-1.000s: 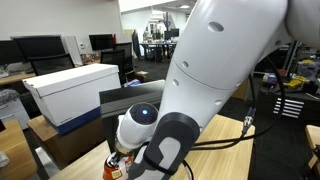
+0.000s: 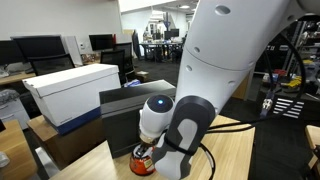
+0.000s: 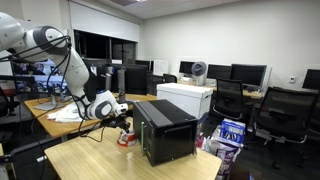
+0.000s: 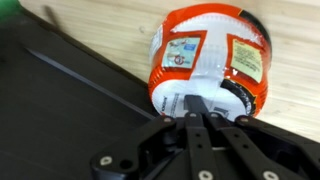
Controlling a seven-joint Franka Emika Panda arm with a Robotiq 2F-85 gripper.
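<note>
A round orange and white package (image 4: pixel 210 58) with labels and clear wrap fills the upper middle of the wrist view. On the wooden table it shows as a small orange and white shape (image 2: pixel 142 161) beneath the arm, and again as a small shape (image 3: pixel 127 138) beside the black appliance (image 3: pixel 170 132). My gripper is shut, its fingertips overlapping the package's near edge. Whether they pinch any of the wrap cannot be made out. The dark side of the appliance (image 4: pixel 75 115) runs close along the left.
The appliance stands just beyond the package and limits room there. A white box (image 2: pixel 75 90) sits behind it. Bare tabletop (image 3: pixel 85 158) lies on the near side. Several bags and packages (image 3: pixel 228 135) stand past the appliance.
The orange package has shifted right along with it, staying under the gripper.
</note>
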